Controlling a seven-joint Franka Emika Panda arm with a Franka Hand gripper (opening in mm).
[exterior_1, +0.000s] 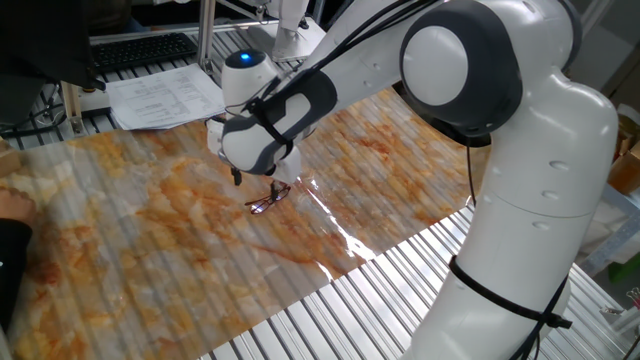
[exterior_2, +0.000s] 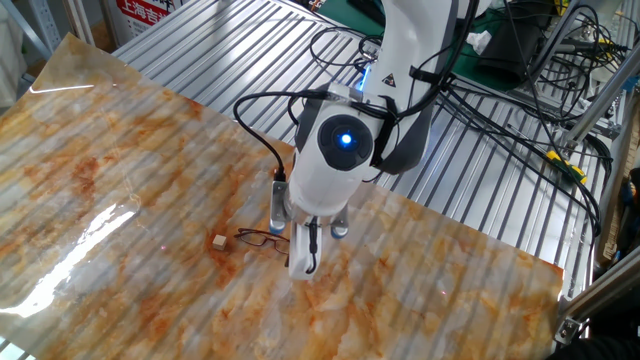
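A pair of dark-framed glasses (exterior_1: 263, 207) lies on the marbled tabletop (exterior_1: 120, 250), just below my gripper (exterior_1: 255, 183) in exterior view 1. The two dark fingers stand well apart, so the gripper is open. From exterior view 2, the glasses (exterior_2: 262, 238) are partly covered by the hand and sit near its left side, under the gripper (exterior_2: 307, 230). No object shows between the fingers, though the hand hides part of that space. A small pale cube (exterior_2: 219, 241) rests left of the glasses in that view.
Papers (exterior_1: 165, 97) and a keyboard (exterior_1: 145, 50) lie beyond the tabletop's far edge. A person's hand (exterior_1: 15, 205) is at the left edge. Cables (exterior_2: 540, 130) run over the ribbed metal surface. Much of the marbled top is clear.
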